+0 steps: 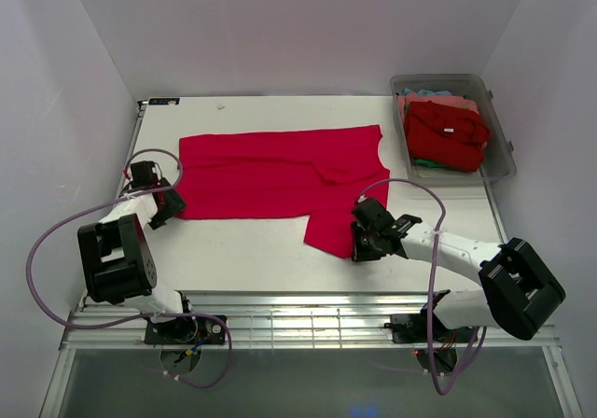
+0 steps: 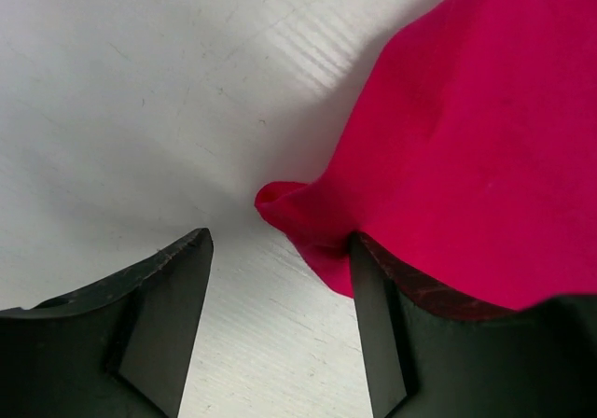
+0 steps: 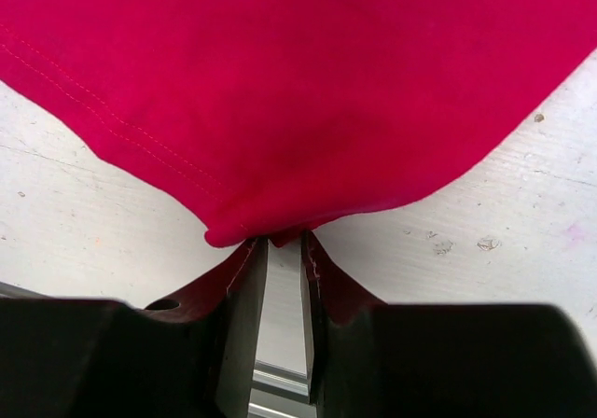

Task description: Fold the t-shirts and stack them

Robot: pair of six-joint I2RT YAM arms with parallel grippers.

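Note:
A red t-shirt (image 1: 266,175) lies spread on the white table, one part reaching toward the front right. My left gripper (image 1: 168,208) is at its left corner; in the left wrist view the fingers of the gripper stand apart, the right one against the curled cloth corner (image 2: 317,222). My right gripper (image 1: 359,248) is at the front right part of the shirt; in the right wrist view its fingertips (image 3: 256,250) stand a little apart at the hem, where the cloth's edge (image 3: 233,227) lies just above them.
A grey bin (image 1: 494,138) at the back right holds folded shirts, a red one (image 1: 445,143) on top. The table is bare along the back and at the front left and middle. Purple cables loop over both arms.

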